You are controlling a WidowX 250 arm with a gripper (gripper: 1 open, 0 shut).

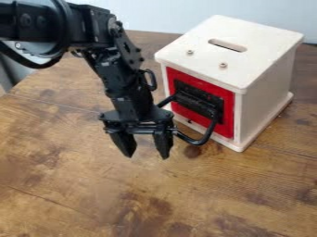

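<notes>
My black gripper point(143, 145) hangs fingers-down over the wooden table, left of and in front of a pale wooden box point(260, 83). Its two fingers stand apart with nothing seen between them. The box has a slot in its flat top and a red front panel point(177, 75) carrying a black fitting with what looks like a looped black handle or cable point(209, 130), which runs toward and partly behind my gripper.
The wooden tabletop point(148, 199) is clear in the foreground and to the left. The table's edge and a white surface beyond it show at the upper left.
</notes>
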